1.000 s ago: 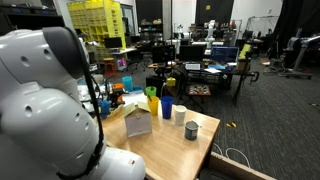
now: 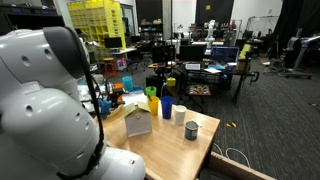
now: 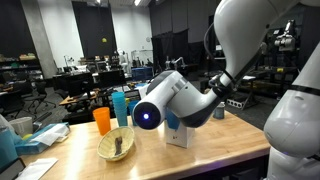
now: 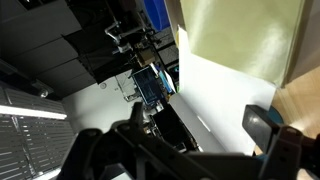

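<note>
In the wrist view my gripper is open, its two dark fingers [image 4: 130, 138] well apart. White and tan surfaces take up the right part of the view beyond them: a white panel [image 4: 205, 92] shows across the gap, and a tan flap [image 4: 235, 40] lies above. They look like parts of the pale box [image 2: 138, 123] on the table; whether a finger touches it I cannot tell. In exterior view 2 the box [image 3: 180, 132] is partly behind my arm [image 3: 185, 98]. Neither exterior view shows the fingers clearly.
On the wooden table [image 2: 178, 153] stand a yellow cup [image 2: 153, 104], a blue cup [image 2: 167, 107], a white cup [image 2: 180, 116] and a metal can [image 2: 191, 130]. A wicker basket [image 3: 116, 143], an orange cup [image 3: 102, 121] and a light-blue cup [image 3: 120, 104] are at the left. The front right is clear.
</note>
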